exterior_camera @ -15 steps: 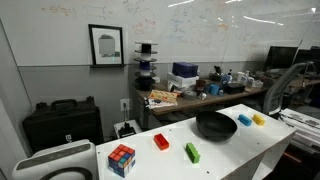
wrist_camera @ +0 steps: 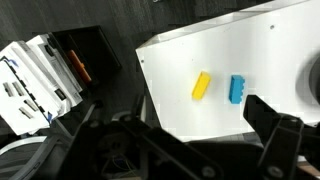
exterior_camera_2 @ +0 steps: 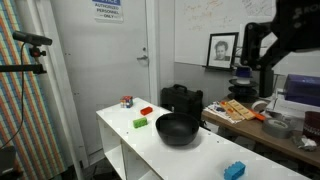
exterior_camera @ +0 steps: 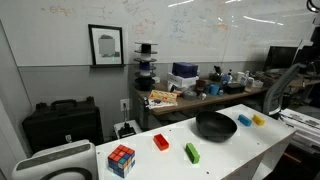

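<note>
My gripper hangs above the white table, open, its dark fingers wide apart with nothing held. Below and between them in the wrist view lie a yellow block [wrist_camera: 201, 86] and a blue block [wrist_camera: 237, 89], a small gap between the two. A black bowl [exterior_camera: 215, 125] sits mid-table; only its edge [wrist_camera: 315, 80] enters the wrist view. Farther along the table are a green block [exterior_camera: 192, 153], a red block [exterior_camera: 161, 142] and a multicoloured cube [exterior_camera: 121, 160]. The second exterior view shows the dark arm [exterior_camera_2: 258, 40] at upper right.
A white appliance [exterior_camera: 60, 163] stands near the cube. Behind the table, a wooden bench [exterior_camera: 185, 105] carries boxes and other clutter. A black case [exterior_camera: 63, 124] rests by the wall. White tabletop [wrist_camera: 170, 65] is bare around the two blocks.
Dark parts of the arm have come into the top right corner of the first exterior view. The blocks, cube and bowl stay where they were.
</note>
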